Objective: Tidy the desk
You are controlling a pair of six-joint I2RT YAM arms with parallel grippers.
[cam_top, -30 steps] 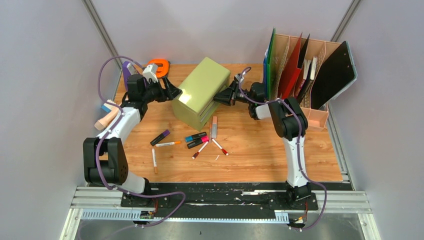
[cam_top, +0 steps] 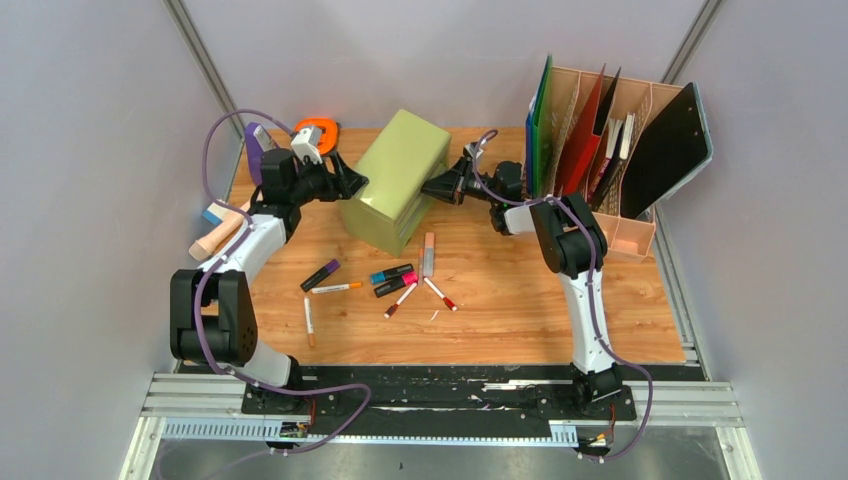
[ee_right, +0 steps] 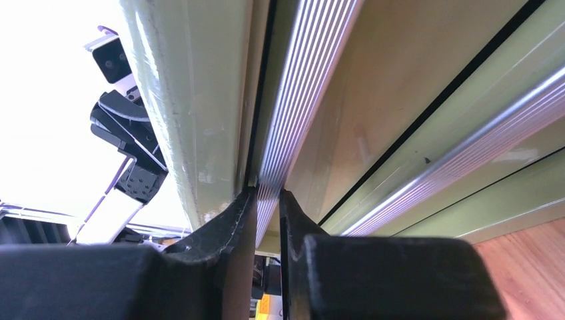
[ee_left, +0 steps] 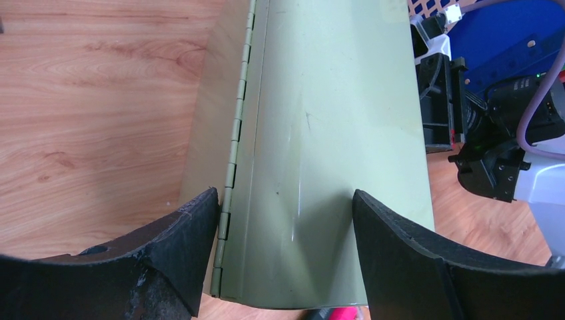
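A pale green cabinet [cam_top: 395, 160] stands at an angle on the desk. Its drawer fronts face right and carry ridged metal handle strips [ee_right: 303, 93]. At its left side is my left gripper [cam_top: 358, 184]; in the left wrist view the fingers [ee_left: 190, 247] are apart, with the cabinet's smooth surface and hinge edge showing between them. Against the drawer side is my right gripper [cam_top: 432, 190]. Its fingertips [ee_right: 248, 203] are a small gap apart at one handle strip, which shows between them; a firm hold on it is not visible.
Several markers [cam_top: 392, 285] and a grey-orange eraser-like bar [cam_top: 429, 255] lie in front of the cabinet. At the back right stands a peach file organizer [cam_top: 630, 235] with folders. An orange round item [cam_top: 328, 133] sits at the back left. The front right desktop is clear.
The cabinet has shifted slightly left and back, its right side most. My right gripper has moved left along with it. The left gripper stays nearly in place.
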